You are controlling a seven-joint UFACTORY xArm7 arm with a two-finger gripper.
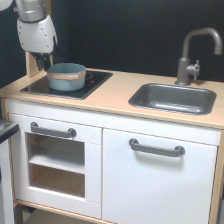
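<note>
My gripper point(43, 64) hangs at the upper left, pointing down, just left of the blue-grey pot point(66, 82). Its dark fingers look small here, and their opening cannot be made out. A brownish band shows at the pot's upper part. The pot stands upright on the black cooktop point(98, 84), near its left back part. Whether the fingertips touch the pot's side is not clear.
A metal sink point(172, 98) with a tall grey faucet point(186, 60) takes up the counter's right side. Bare wooden counter point(118, 92) lies between cooktop and sink. Below, a white cabinet door point(157, 185) and an oven-like front with a window point(58, 155) appear shut.
</note>
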